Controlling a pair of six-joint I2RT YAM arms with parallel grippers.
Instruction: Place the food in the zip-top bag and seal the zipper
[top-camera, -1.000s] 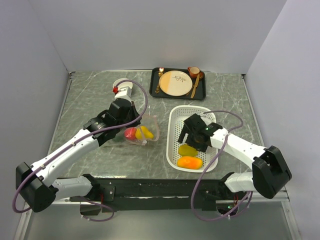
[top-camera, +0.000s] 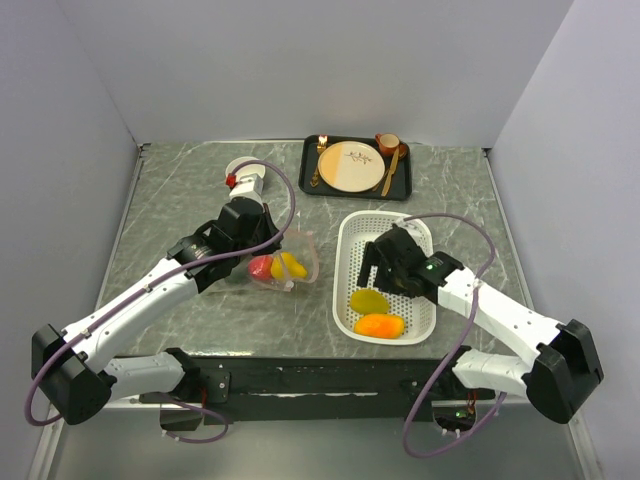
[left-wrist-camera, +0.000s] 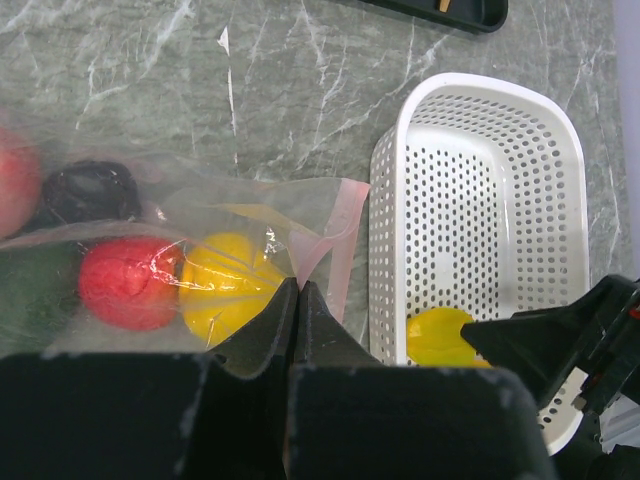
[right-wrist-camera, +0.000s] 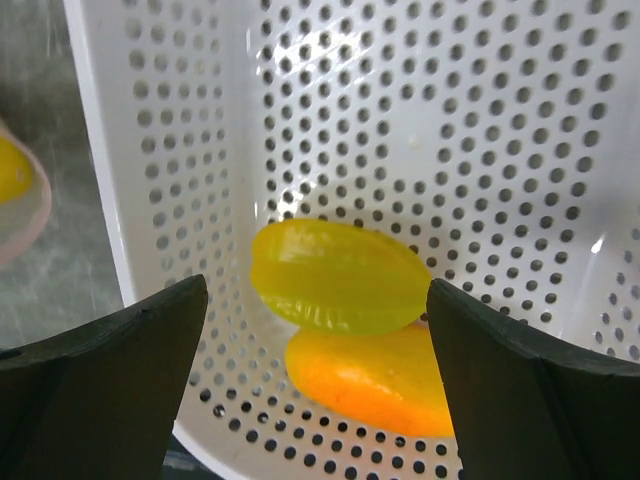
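Note:
The zip top bag (left-wrist-camera: 225, 208) holds red, yellow and dark food pieces; my left gripper is shut at its opening edge, pinching the film as far as shows. In the white perforated basket (left-wrist-camera: 485, 85) lie a yellow-green food piece (right-wrist-camera: 335, 272) and an orange one (right-wrist-camera: 370, 380). My right gripper stands open over them, its fingertips either side of the yellow-green piece, nothing seen held.
A black tray (top-camera: 309, 188) with plate and cutlery lies at the back, beside a white bowl (top-camera: 240, 162). Bare counter (top-camera: 160, 320) shows at the front left and around the basket.
My right arm has shifted slightly in the basket, its elbow moving right and down in the top view. The left arm and bag are unchanged.

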